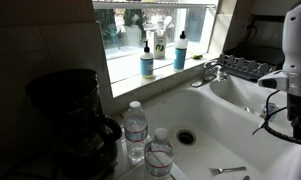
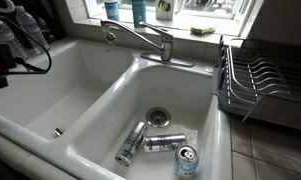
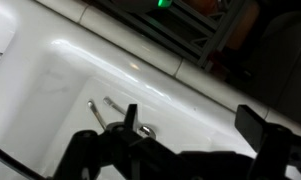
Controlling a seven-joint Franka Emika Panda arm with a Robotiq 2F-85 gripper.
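In the wrist view my gripper stands open, its dark fingers (image 3: 85, 148) wide apart with nothing seen between them. Below it, in the white basin, lie two slim metal utensils, a spoon (image 3: 96, 114) with a round bowl and another (image 3: 115, 107), away from the drain. Exterior view 1 shows a fork (image 1: 228, 170) on the floor of the near basin, while the white arm (image 1: 298, 75) comes in at the right edge. In exterior view 2 only a dark and red part of the arm (image 2: 0, 70) shows at the left edge.
Silver cans (image 2: 165, 142) and a blue can (image 2: 186, 162) lie in the other basin, past the divider (image 2: 108, 100). A dish rack (image 2: 260, 75) stands beside it. Water bottles (image 1: 136, 130), a coffee maker (image 1: 75, 115) and a faucet (image 1: 208, 72) border the sink.
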